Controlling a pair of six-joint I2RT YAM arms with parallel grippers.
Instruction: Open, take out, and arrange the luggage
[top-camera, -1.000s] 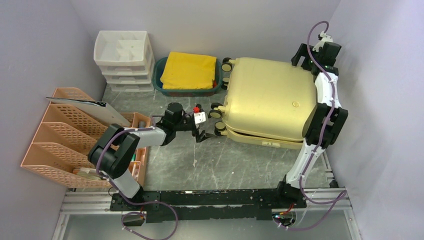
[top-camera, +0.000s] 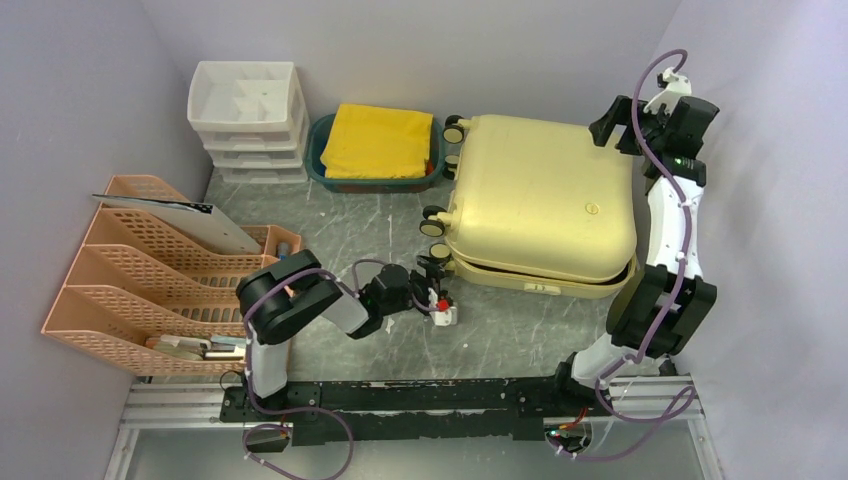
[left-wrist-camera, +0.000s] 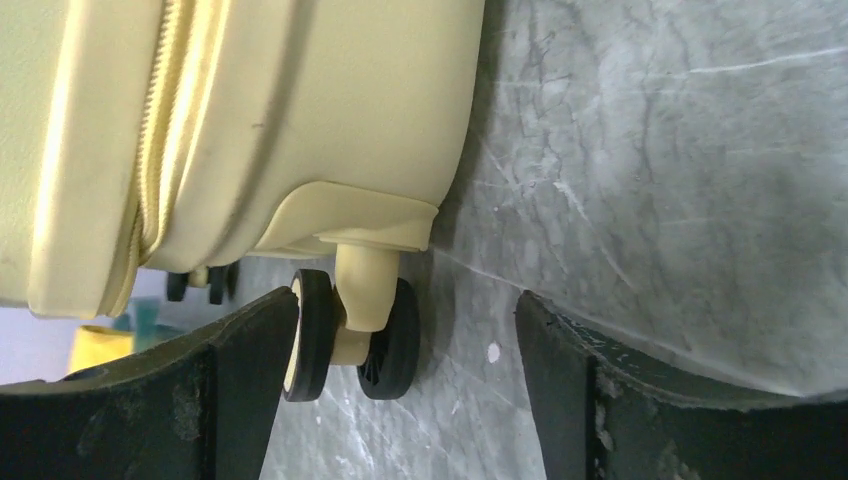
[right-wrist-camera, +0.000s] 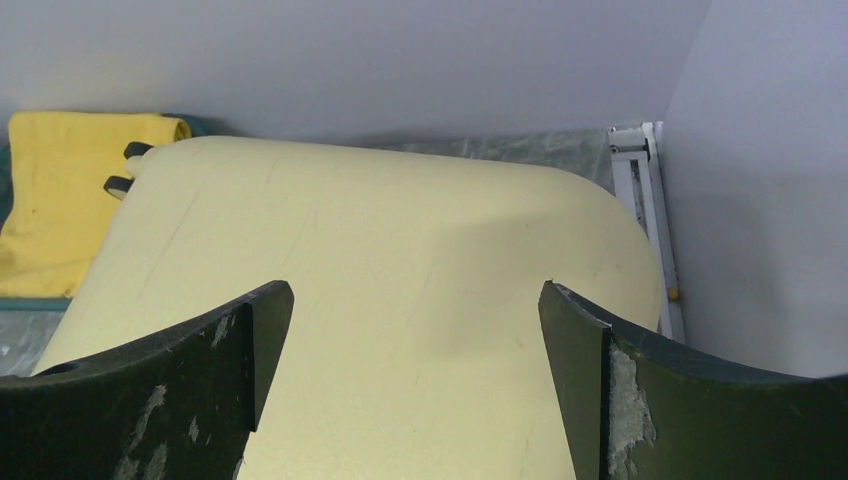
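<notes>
A large pale yellow suitcase (top-camera: 540, 195) lies flat at the right, its upper shell tilted slightly apart from the lower one along the front edge. At its front-left corner my left gripper (top-camera: 437, 280) is close to the wheels. In the left wrist view a double wheel (left-wrist-camera: 402, 340) on the corner shows between and beyond the parted fingers; whether anything touches is unclear. Over the suitcase's far right corner, my right gripper stands open with only the shell's surface (right-wrist-camera: 400, 240) behind its gap.
A teal basket (top-camera: 385, 185) with a folded yellow cloth (top-camera: 378, 143) sits at the back, beside a white drawer unit (top-camera: 247, 100). An orange divided rack (top-camera: 75, 260) fills the left. Grey floor (top-camera: 510, 345) in front of the suitcase is clear.
My left gripper has swung forward and right, from left of the wheels to the suitcase's front-left corner. The right gripper has shifted right and slightly forward. The suitcase has stayed in place.
</notes>
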